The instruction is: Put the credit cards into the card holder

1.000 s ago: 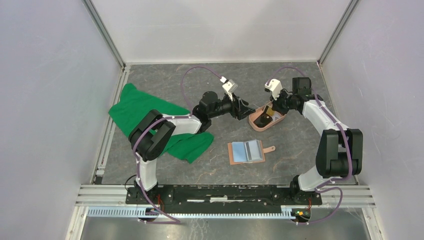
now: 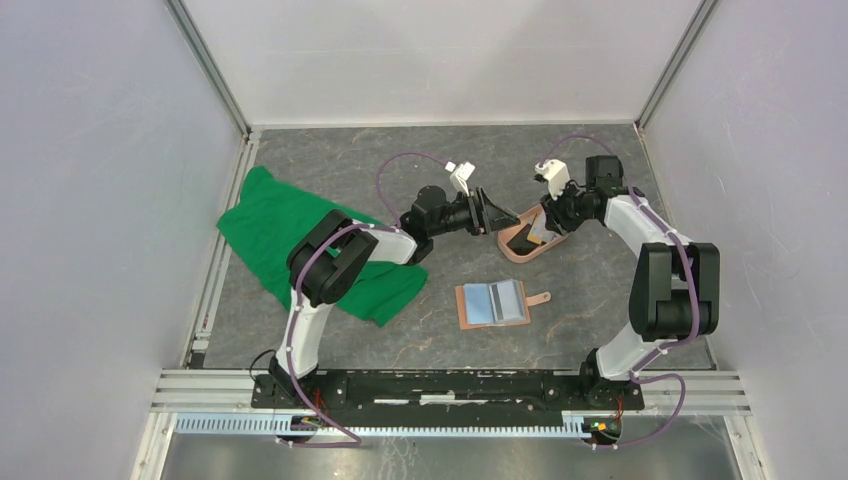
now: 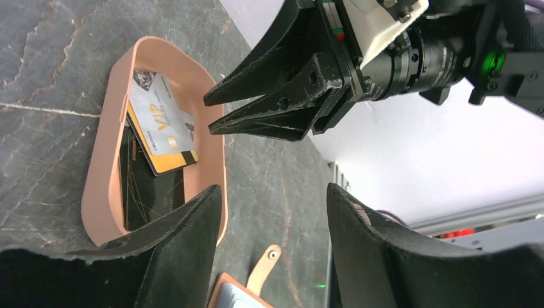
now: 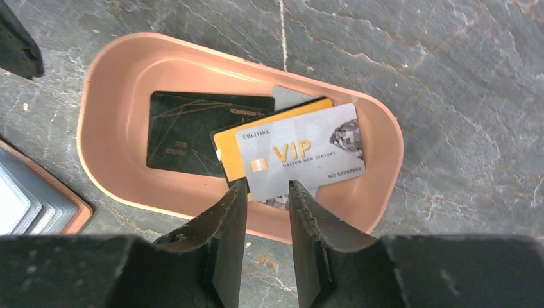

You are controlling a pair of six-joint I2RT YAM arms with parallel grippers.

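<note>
Several cards lie overlapped inside a pink tray. On top is a silver VIP card, over a yellow card; a black card lies flat beneath at one end. My right gripper is over the tray's edge by the silver card, its fingers parted with nothing held. At the tray's left side, my left gripper stands open and empty, its fingers well spread. The card holder lies open on the table in front of the tray, showing clear sleeves and a strap.
A green cloth covers the left of the table, partly under the left arm. The two grippers are close together over the tray. Bare grey table surrounds the card holder.
The left gripper has moved slightly right toward the tray. The right gripper shifted slightly right. The yellow and silver cards in the tray look shifted; the card holder has not moved.
</note>
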